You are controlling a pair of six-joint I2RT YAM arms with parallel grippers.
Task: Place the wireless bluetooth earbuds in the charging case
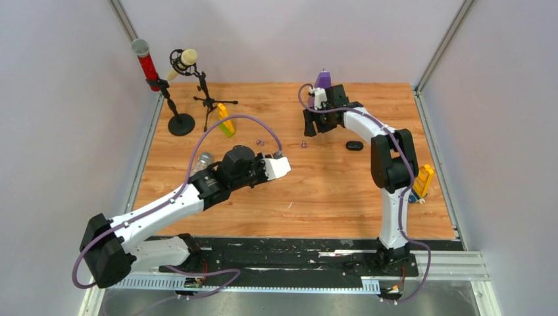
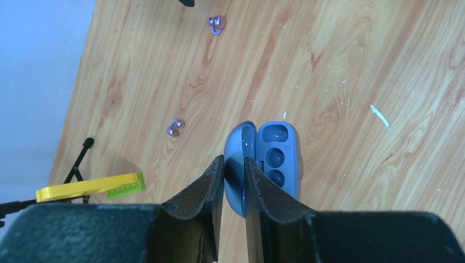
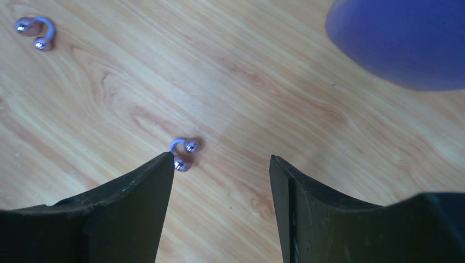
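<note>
In the left wrist view my left gripper is shut on the blue charging case (image 2: 279, 159), its lid open and its wells showing empty. Two shiny purple earbud pieces (image 2: 176, 127) (image 1: 260, 142) lie on the table. My right gripper stands open over the table, with one earbud piece (image 3: 181, 163) just beyond its left fingertip and nothing between its fingers.
A purple object (image 1: 322, 79) stands behind the right arm. Yellow toys (image 1: 224, 115) and microphone stands (image 1: 181, 124) are at the back left. A black item (image 1: 355, 145) lies right of centre. The middle front is clear.
</note>
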